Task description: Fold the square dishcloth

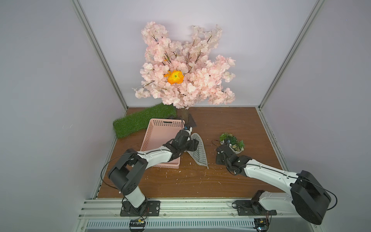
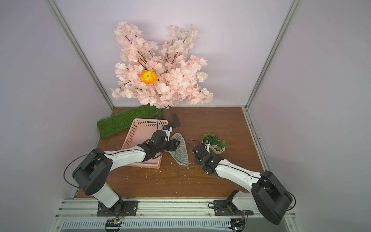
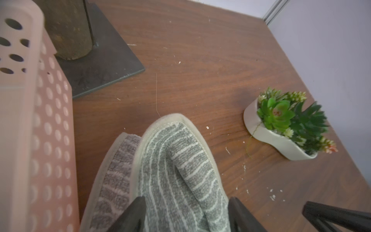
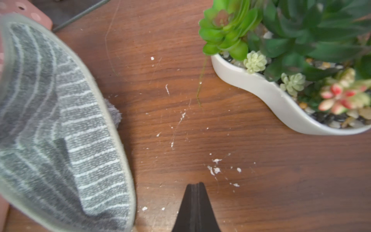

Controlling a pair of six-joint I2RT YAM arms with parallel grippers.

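Note:
The grey-and-white striped dishcloth [image 1: 199, 151] lies beside the pink basket, bunched into a narrow leaf shape, with its pale border curving round. In the left wrist view one flap of the dishcloth [image 3: 174, 174] curls over another layer. My left gripper is open over it, its fingers [image 3: 133, 214] well apart with cloth visible between and below them; contact cannot be told. My right gripper is shut with nothing between its fingers, to the right of the dishcloth [image 4: 94, 143], with bare wood between them.
A pink basket [image 1: 150, 135] stands directly left of the cloth, under the left arm. A white pot of succulents [image 4: 266, 96] is close beyond the right gripper. A dark base plate [image 3: 112, 65] sits behind. The front and back right of the wooden table [image 1: 235, 119] are clear.

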